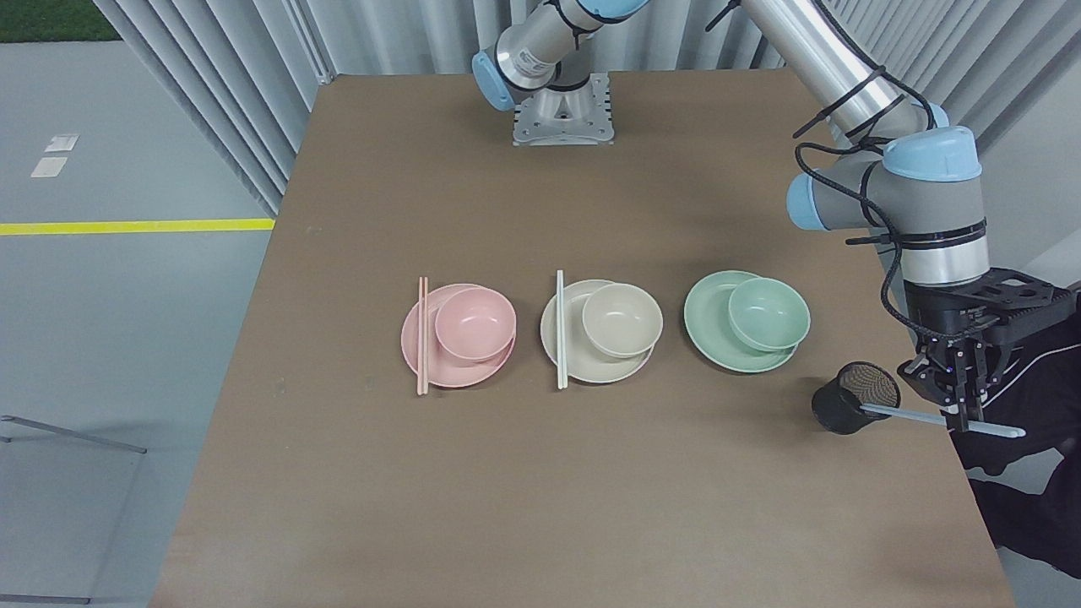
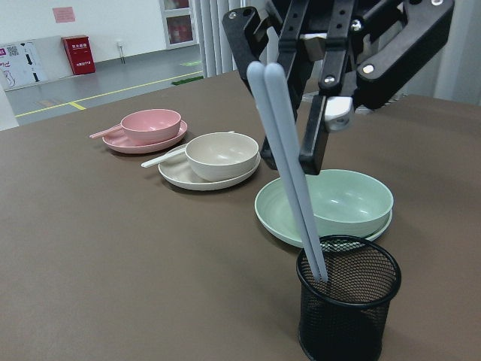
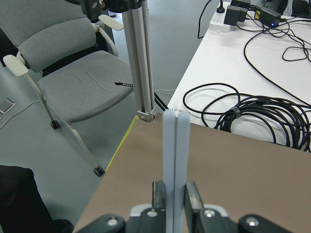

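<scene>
My gripper is shut on a pair of light blue-grey chopsticks (image 2: 288,165), held at a slant. In the left view their lower ends are over or inside the black mesh cup (image 2: 342,316), which stands near the table's right edge (image 1: 856,410). A green bowl (image 1: 768,314) rests on a green plate (image 1: 709,314), left of the gripper in the front view.
A white bowl (image 1: 622,317) and plate with white chopsticks (image 1: 562,334), and a pink bowl (image 1: 474,323) and plate with pink chopsticks (image 1: 423,339), form a row leftward. The near table is clear. My own arm (image 1: 517,61) stands at the back.
</scene>
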